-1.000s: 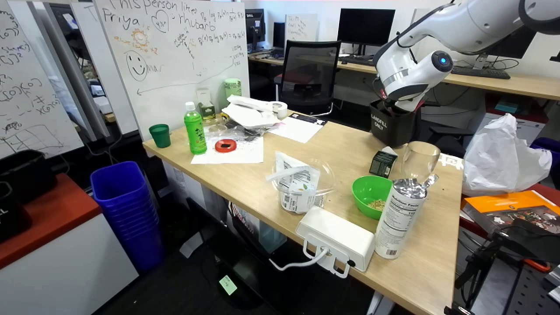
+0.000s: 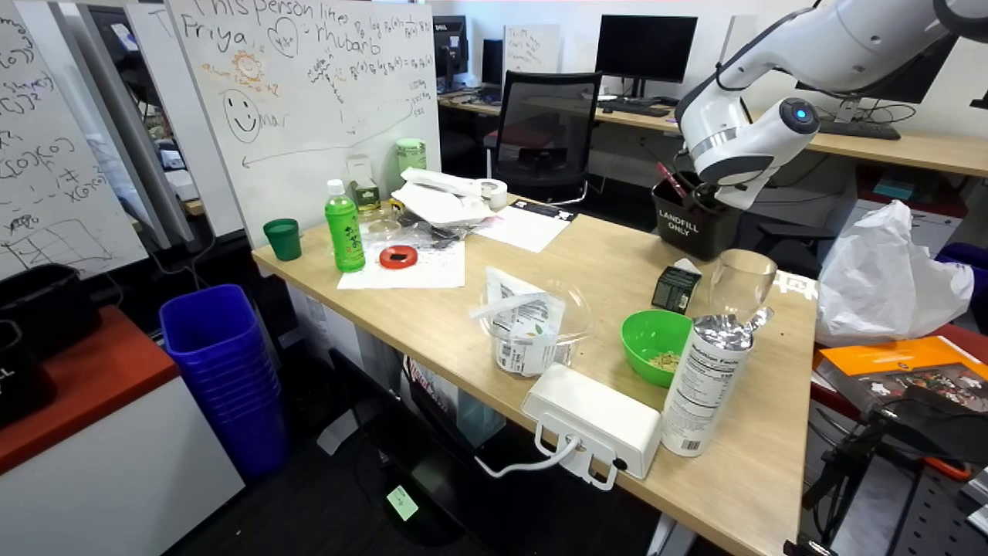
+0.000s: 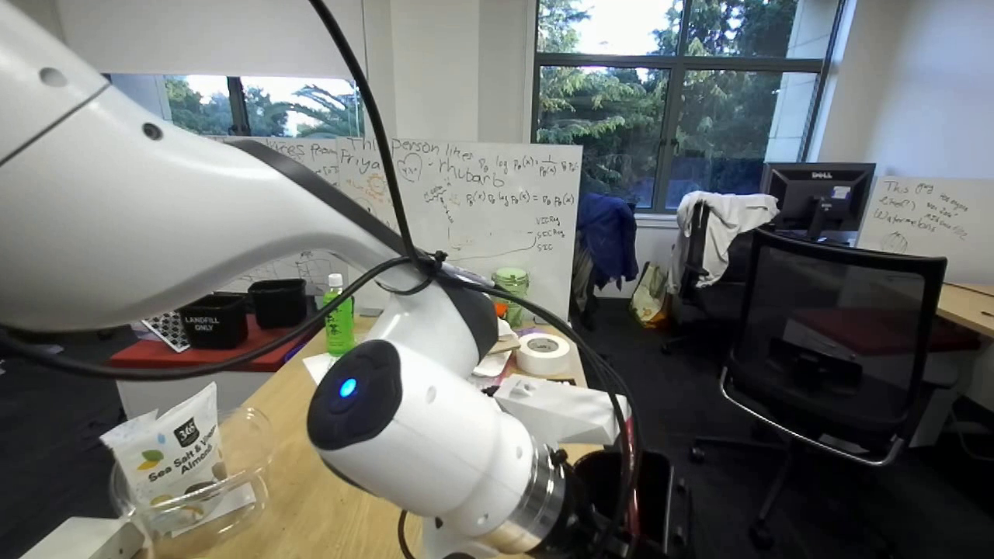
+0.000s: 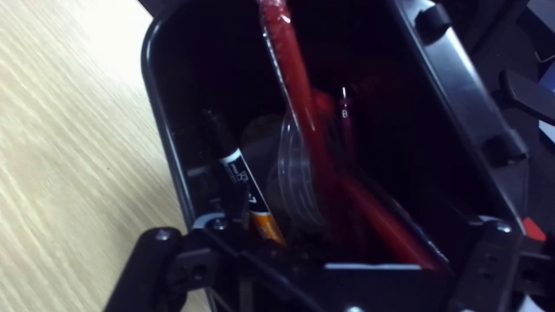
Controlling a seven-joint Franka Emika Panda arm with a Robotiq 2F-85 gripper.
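A black bin marked "LANDFILL ONLY" (image 2: 683,227) stands at the table's far right edge. My gripper is over its mouth in the wrist view, open, its dark fingers (image 4: 497,244) wide apart. No object is visibly clamped between them. Inside the bin lie a long red shiny wrapped item (image 4: 294,62), a black and orange marker (image 4: 244,179), a clear plastic piece (image 4: 296,177) and a thin dark pen-like item (image 4: 344,112). The red item's upper end leans up out of the bin. The bin's bottom is too dark to make out.
Near the bin stand a small dark box (image 2: 675,289), a clear glass (image 2: 741,278), a green bowl (image 2: 639,338) and a tall white can (image 2: 701,398). A clear tub (image 2: 579,320) holds a snack bag (image 2: 528,324). Bare tabletop (image 2: 593,259) lies left of the bin.
The arm has moved a little to the right in exterior view 1. The bin's front label has shifted slightly right and lower, and the red item now shows sticking up at its left.
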